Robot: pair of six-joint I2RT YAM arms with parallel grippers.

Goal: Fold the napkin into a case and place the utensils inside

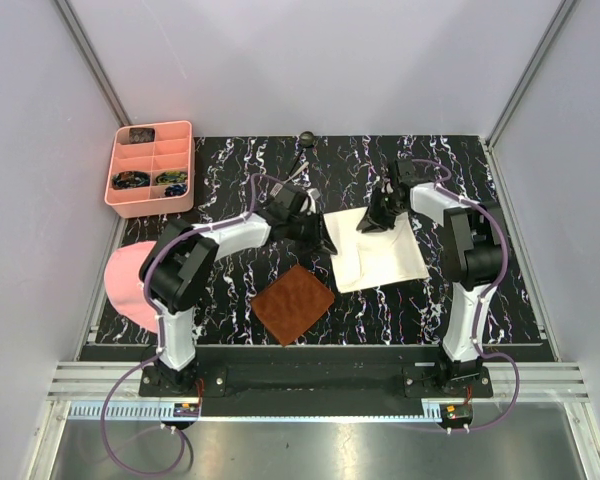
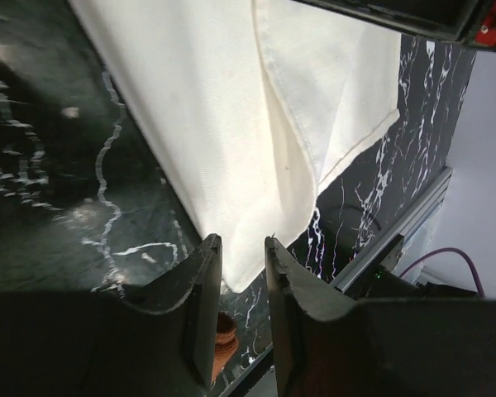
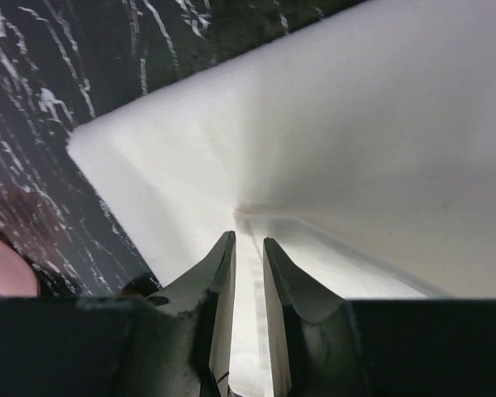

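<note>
The cream napkin (image 1: 385, 260) lies on the black marbled table with a folded flap along it. My left gripper hangs over its left edge, fingertips a little apart, nothing visible between them. My right gripper is over the upper part of the napkin at a crease, its fingertips slightly apart; whether cloth is between them I cannot tell. A dark ladle (image 1: 306, 140) and a light utensil (image 1: 298, 172) lie behind the left arm at the back of the table.
A pink compartment box (image 1: 152, 165) stands back left, a pink round mat (image 1: 130, 285) front left. A brown cloth (image 1: 292, 305) lies front centre. The table is bare along the front right.
</note>
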